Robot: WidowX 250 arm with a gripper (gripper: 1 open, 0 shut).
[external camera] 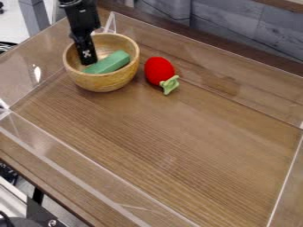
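My black gripper [87,55] reaches down from the top left into a yellow bowl [104,82], its tips inside near the left part of the bowl; it looks shut, with nothing clearly between its fingers. A green oblong object [109,62] lies in the bowl, right of the fingertips. A red object [159,69] with a light green top lies on the table just right of the bowl.
The wooden table [178,160] is clear in the middle, front and right. Its left edge runs beside the bowl, and a dark raised border stands along the back right.
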